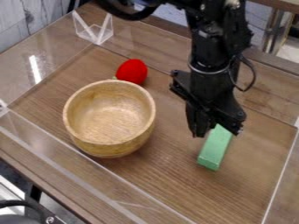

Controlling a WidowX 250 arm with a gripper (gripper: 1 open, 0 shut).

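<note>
My black gripper (205, 122) hangs over the table at the right of centre, pointing down; its fingertips look close together, with nothing visible between them. Just below and right of it lies a green rectangular block (212, 150), its far end close to or partly behind the gripper. A wooden bowl (108, 105) sits to the left of the gripper. A red rounded object (132, 71) lies behind the bowl.
A small clear wire-like or plastic item (93, 25) stands at the back left. The wooden table (152, 192) is mostly clear in front and at the far left. A dark object shows at the bottom-left corner.
</note>
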